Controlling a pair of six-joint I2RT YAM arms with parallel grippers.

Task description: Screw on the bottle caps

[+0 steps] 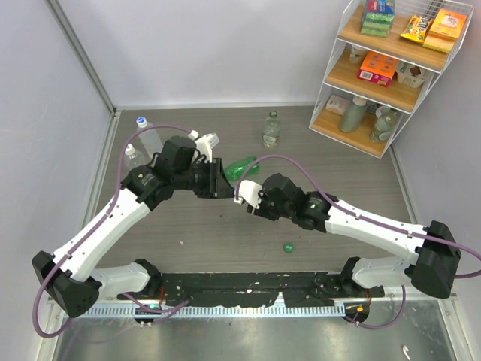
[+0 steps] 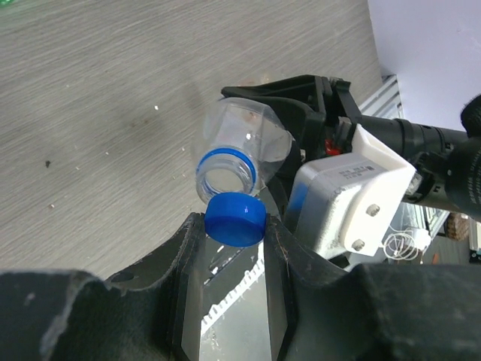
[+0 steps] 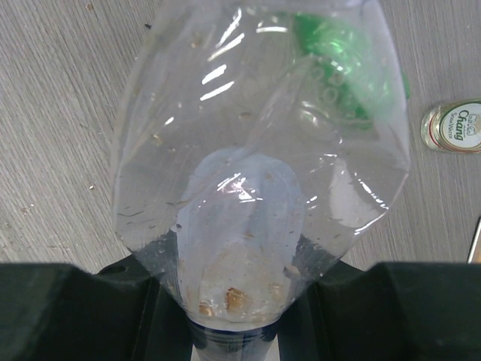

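My left gripper [image 1: 223,188] is shut on a blue cap [image 2: 234,219], held just at the open mouth of a clear plastic bottle [image 2: 244,139] in the left wrist view. My right gripper [image 1: 252,197] grips that bottle, which fills much of the right wrist view [image 3: 255,203]. The two grippers nearly meet above the middle of the table. A green bottle [image 1: 240,167] lies behind them, and a small green cap [image 1: 288,247] rests on the table nearer the front.
Clear bottles [image 1: 148,137] stand at the back left, partly behind my left arm. A glass bottle [image 1: 271,129] stands at the back. A shelf [image 1: 367,98] with goods is at the back right. The front of the table [image 1: 195,241] is mostly clear.
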